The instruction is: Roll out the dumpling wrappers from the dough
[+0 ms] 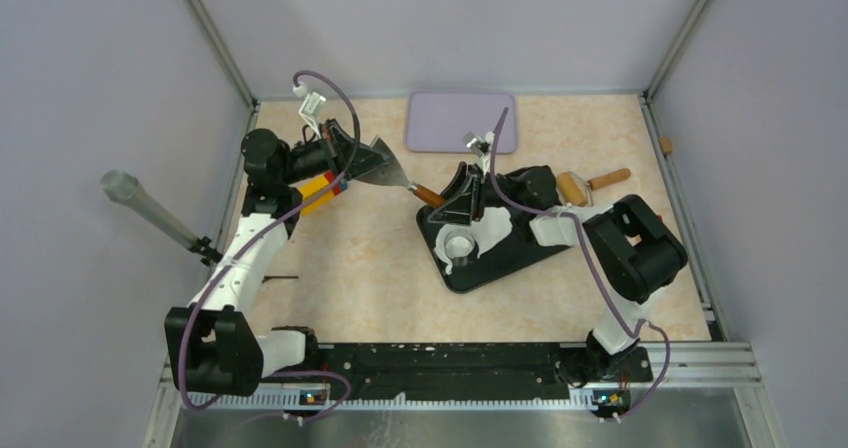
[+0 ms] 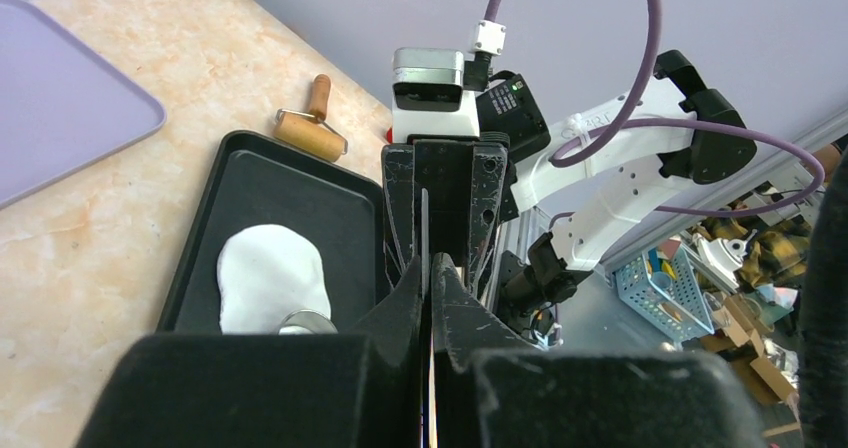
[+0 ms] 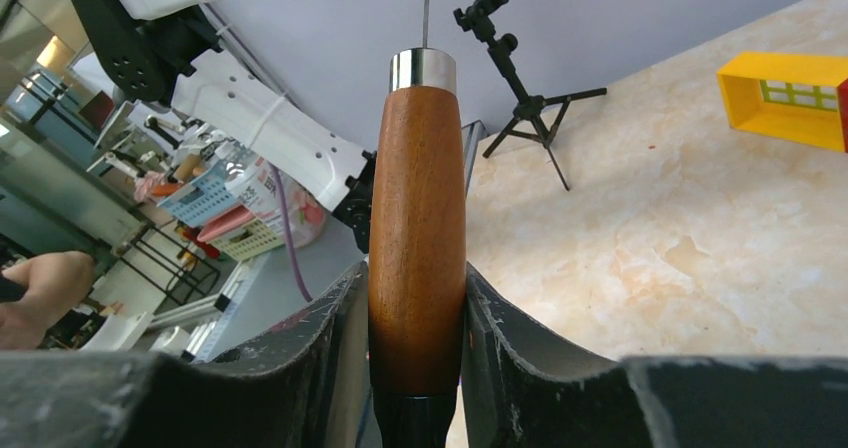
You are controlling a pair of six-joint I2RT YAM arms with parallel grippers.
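Observation:
My left gripper (image 1: pixel 368 158) is shut on the thin blade of a wide metal scraper (image 1: pixel 388 168), seen edge-on in the left wrist view. The scraper's wooden handle (image 3: pixel 416 238) points to my right gripper (image 1: pixel 445 208), whose fingers stand either side of its far end; whether they grip it is hard to tell. Below, on the black tray (image 2: pixel 260 183), lie flat white dough (image 2: pixel 262 273) and a round metal cutter (image 1: pixel 459 243), partly hidden in the left wrist view.
A lilac board (image 1: pixel 460 118) lies at the back. A wooden roller (image 2: pixel 310 138) lies beside the tray on the right. A yellow box (image 3: pixel 780 98) is at the left, near a tripod (image 3: pixel 540 118). The table's left front is clear.

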